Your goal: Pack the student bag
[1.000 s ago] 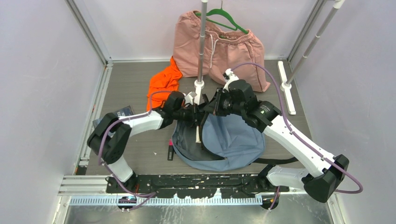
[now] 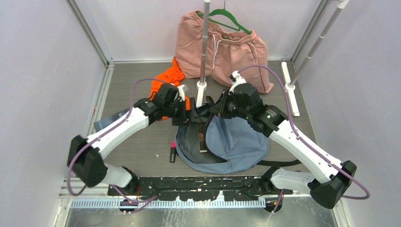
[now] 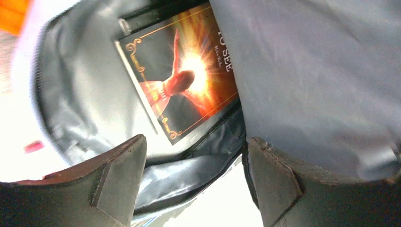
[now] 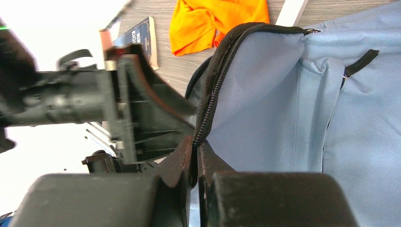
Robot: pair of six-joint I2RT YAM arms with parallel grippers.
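Observation:
The blue bag (image 2: 239, 142) lies open at the front middle. Inside it, in the left wrist view, rests a book (image 3: 179, 80) with a dark, orange-lit cover. My left gripper is open above the bag's opening, nothing visible between its fingers. My right gripper is shut on the bag's zippered edge (image 4: 213, 94), holding it up. A pink-and-black marker-like item (image 2: 172, 155) lies left of the bag, and another book (image 4: 138, 37) lies at the far left.
Orange cloth (image 2: 168, 78) lies behind the bag. A pink garment (image 2: 241, 61) on a green hanger is at the back. Vertical poles (image 2: 204, 42) stand behind the bag and at right.
My left arm has lifted and drawn back from low inside the bag, leaving the book there. The right gripper has barely moved.

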